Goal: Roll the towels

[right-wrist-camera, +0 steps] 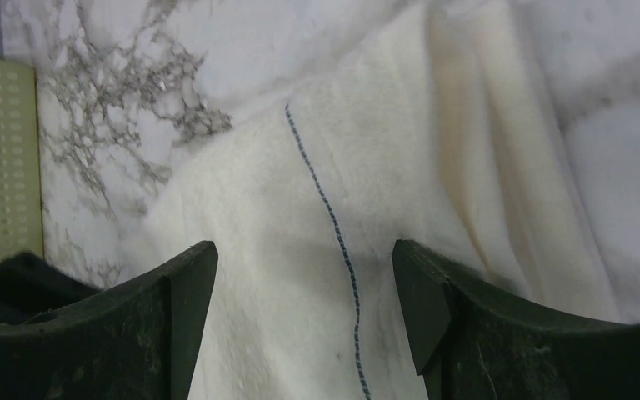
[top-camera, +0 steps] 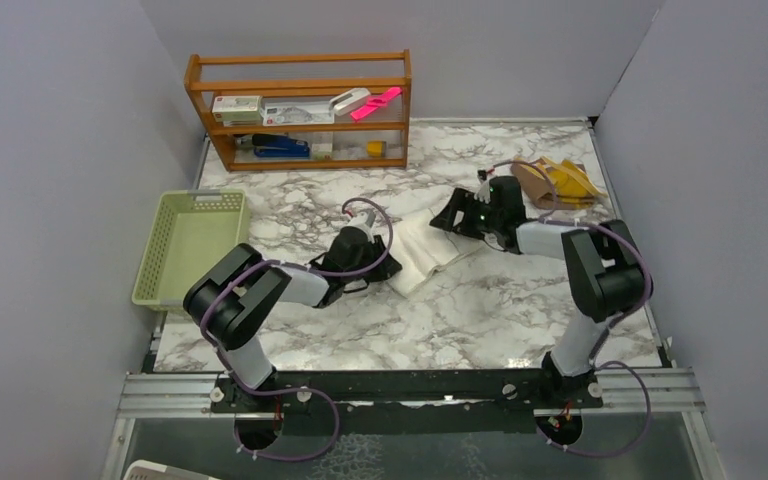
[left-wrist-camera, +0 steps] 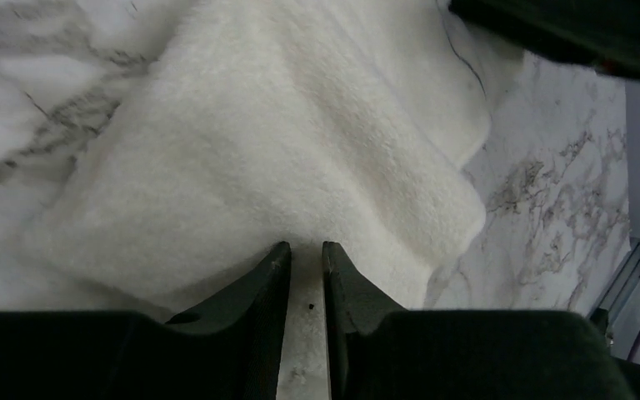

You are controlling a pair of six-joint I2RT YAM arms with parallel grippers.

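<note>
A white folded towel (top-camera: 423, 247) lies slanted and creased on the marble table between both arms. My left gripper (top-camera: 392, 266) is low at its left edge; in the left wrist view its fingers (left-wrist-camera: 277, 279) stand a narrow gap apart, with towel cloth beneath and around the tips. A raised fold of the towel (left-wrist-camera: 367, 150) runs past them. My right gripper (top-camera: 448, 213) is over the towel's upper right part, its fingers (right-wrist-camera: 192, 279) wide apart on either side of a dark stitched line (right-wrist-camera: 335, 221). Whether the fingertips press the cloth is unclear.
To the left stands an empty green basket (top-camera: 240, 225). A wooden rack (top-camera: 307, 128) with boxes and small tools is at the back. Yellow and brown cloths (top-camera: 565, 182) lie at the back right. Bare marble (top-camera: 440, 335) spreads in front of the towel.
</note>
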